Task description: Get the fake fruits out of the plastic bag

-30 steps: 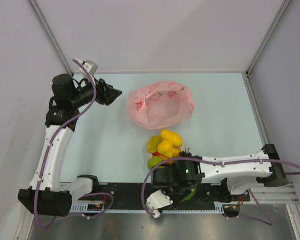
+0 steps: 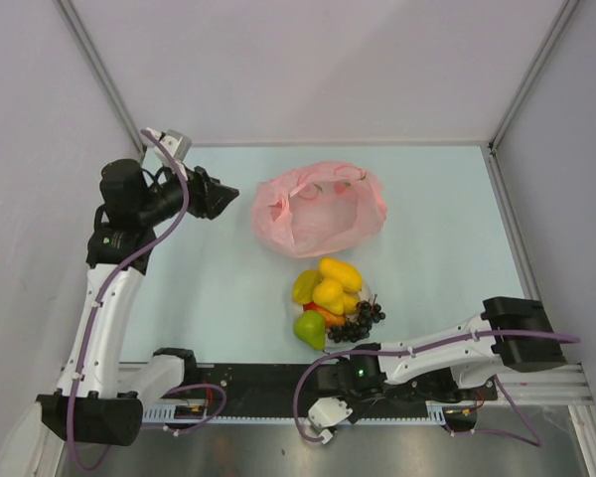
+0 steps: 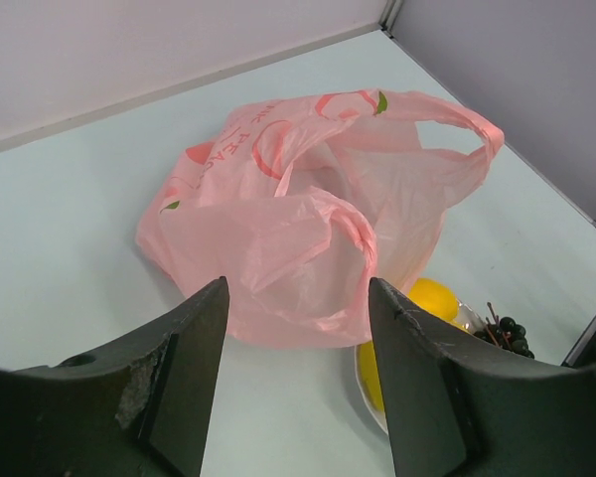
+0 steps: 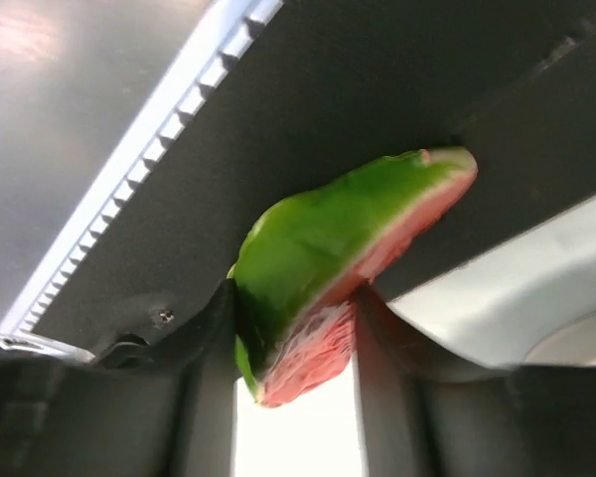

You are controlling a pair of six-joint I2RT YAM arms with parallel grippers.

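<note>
The crumpled pink translucent plastic bag (image 2: 318, 227) lies empty-looking, its mouth spread wide, at the back middle of the table. To its left my left gripper (image 2: 222, 197) hovers, open and empty; in the left wrist view the bag (image 3: 268, 238) shows beyond its parted fingers (image 3: 201, 328). Fake fruits are heaped in front of the bag: a yellow one (image 2: 341, 273), a green pear (image 2: 310, 329) and dark grapes (image 2: 358, 324). In the right wrist view a watermelon slice (image 4: 328, 238) sits between the blurred fingers of my right gripper; whether they grip it I cannot tell.
The fruits rest on a pale plate (image 3: 364, 383), mostly hidden. A black strip (image 2: 253, 383) runs along the table's front edge, under the right arm. Bare table (image 2: 432, 234) lies right of the bag.
My right arm has come lower and shifted slightly, uncovering more of the pear and grapes. The green slice edge seen beside it earlier is now hidden from above. The left gripper moved slightly.
</note>
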